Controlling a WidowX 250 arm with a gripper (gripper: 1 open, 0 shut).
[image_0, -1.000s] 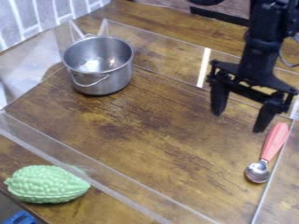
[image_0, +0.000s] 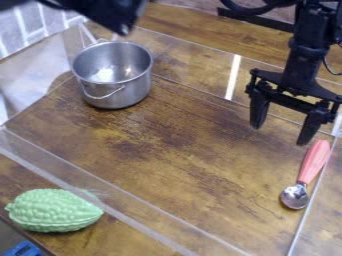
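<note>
My black gripper (image_0: 283, 119) hangs at the right of the camera view, fingers spread open with nothing between them, above and a little behind a scoop (image_0: 310, 165) with a red handle and metal head. A steel pot (image_0: 118, 95) with a wire handle stands at the upper left. A green bitter melon (image_0: 54, 210) lies at the lower left.
The wooden table (image_0: 174, 160) is clear in the middle. Transparent strips or edges run along its left and lower sides. A blue object (image_0: 24, 250) shows at the bottom left corner, and a dark blurred shape covers part of the top left.
My gripper has moved a little to the right and slightly up from where it was. A dark blurred shape has appeared at the top left. The objects on the table are unchanged.
</note>
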